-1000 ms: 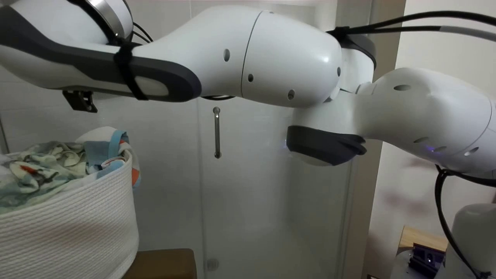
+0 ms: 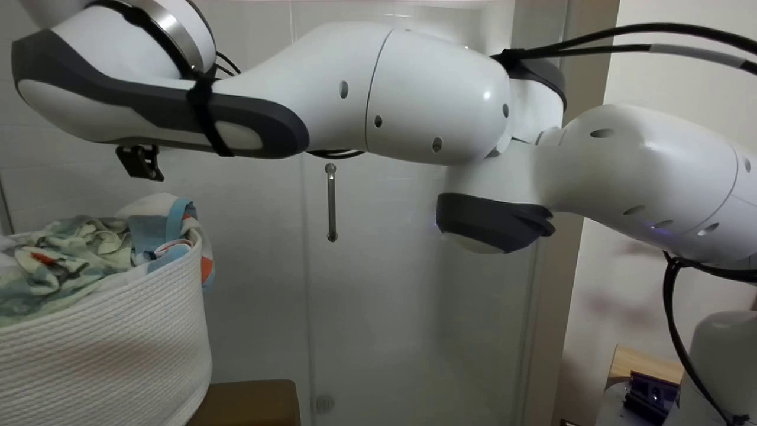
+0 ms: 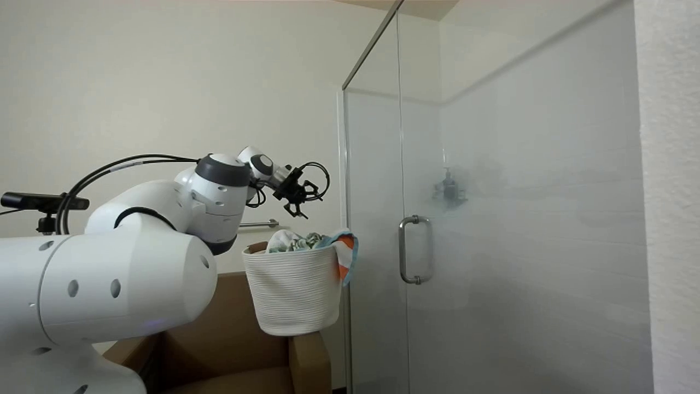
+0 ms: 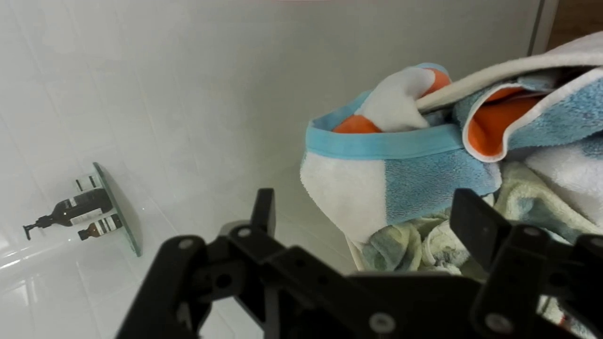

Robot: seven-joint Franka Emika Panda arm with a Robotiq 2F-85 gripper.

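Observation:
My gripper stands open in the wrist view, its two black fingers wide apart with no cloth held between them. Beyond the fingers lies a towel (image 4: pixel 345 189) in white, blue and orange with a light blue border, draped over the basket's rim. Pale green cloths (image 4: pixel 398 246) are bunched beside it. In exterior view 2 the gripper (image 3: pixel 307 204) hangs in the air above the white woven basket (image 3: pixel 295 292), clear of the laundry. Exterior view 1 shows the basket (image 2: pixel 120 341) at the left, full of cloths; the fingertips are not clearly visible there.
The basket rests on a brown chair (image 3: pixel 309 358). Close behind is a glass shower door with a metal handle (image 3: pixel 403 249). Bottles (image 4: pixel 87 208) stand on a small glass shelf (image 4: pixel 119 212) by the shower wall. A metal bar (image 3: pixel 259 224) runs along the wall behind the arm.
In exterior view 1 my forearm and wrist have shifted a little to the right and slightly down. The basket and its cloths look unchanged.

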